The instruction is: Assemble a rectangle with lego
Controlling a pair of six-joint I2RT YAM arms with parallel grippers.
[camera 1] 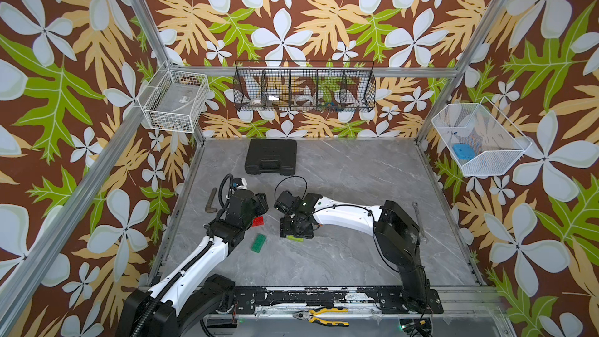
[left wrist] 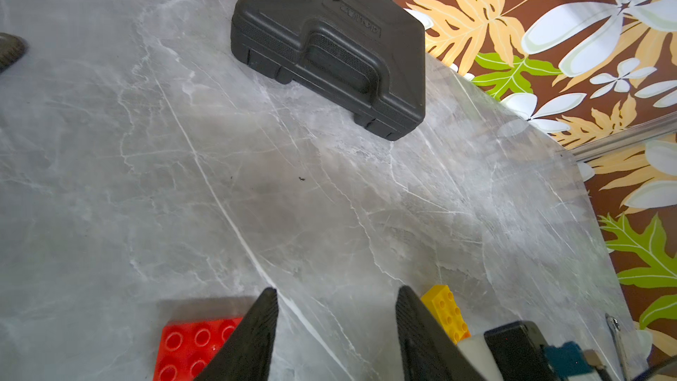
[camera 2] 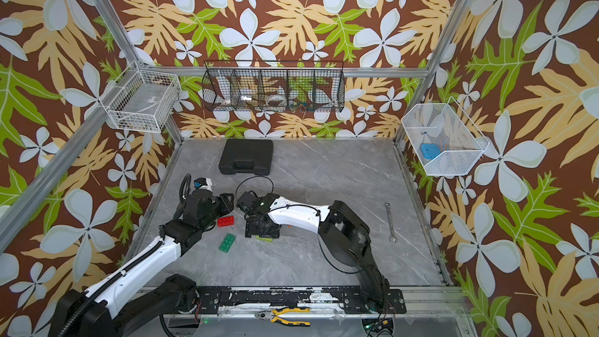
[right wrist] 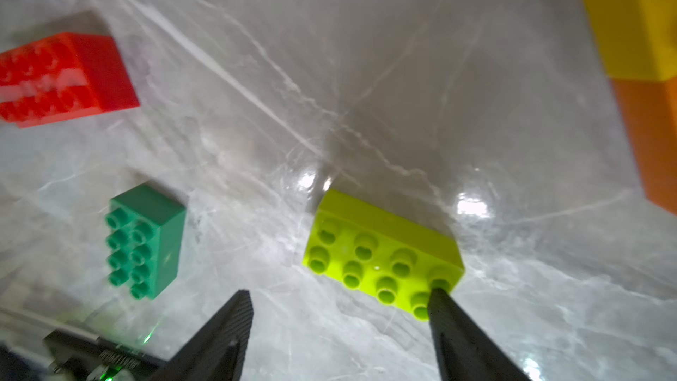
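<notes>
Below my right gripper lies a lime brick [right wrist: 384, 250], studs facing the camera; the fingers stand open, one fingertip overlapping its corner in the right wrist view. A green brick [right wrist: 144, 240] and a red brick [right wrist: 67, 77] lie separately to its left. At the right edge of that view are a yellow brick [right wrist: 627, 17] and an orange brick [right wrist: 656, 141], end to end. My left gripper is partly open with bare table between its fingers. The red brick [left wrist: 194, 345] appears just left of them, partly hidden by one finger.
A black case [left wrist: 331, 42] sits at the back of the table. A wrench [camera 2: 390, 221] lies on the right side, and pliers [camera 1: 321, 316] rest at the front edge. Both arms are close together near the bricks; the right half of the table is mostly clear.
</notes>
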